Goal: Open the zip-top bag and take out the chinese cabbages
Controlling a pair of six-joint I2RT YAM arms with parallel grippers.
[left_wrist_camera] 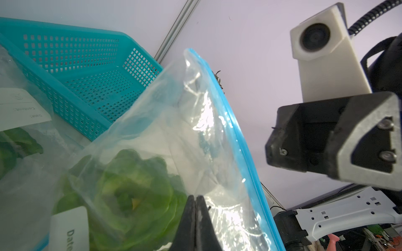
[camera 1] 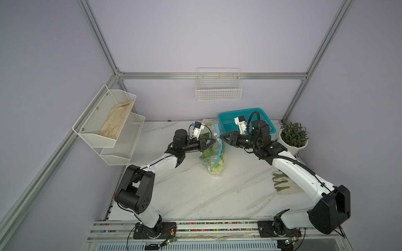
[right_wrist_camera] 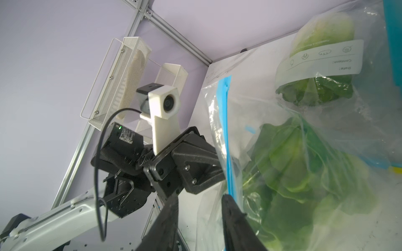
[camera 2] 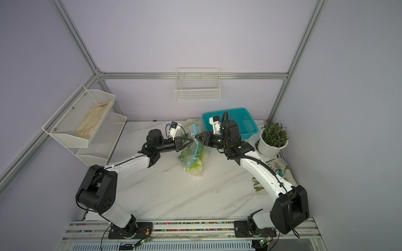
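Observation:
A clear zip top bag [camera 1: 216,159] with blue zipper and green Chinese cabbages [right_wrist_camera: 289,167] inside lies mid-table; a second bagged cabbage [right_wrist_camera: 318,37] with a label is behind it. My left gripper is shut at the bag's near side, pressed to the plastic; any film between its fingers is hard to tell. Its housing sits just left of the blue zipper in the right wrist view. My right gripper is part open, facing the zipper [right_wrist_camera: 226,138] from the right, with one finger close to it.
A teal basket [camera 1: 227,118] stands at the back right, a potted plant [camera 1: 294,136] right of it, a cloth bag [camera 1: 289,188] at the right front. White racks [camera 1: 104,142] hang at left. The front table is otherwise clear.

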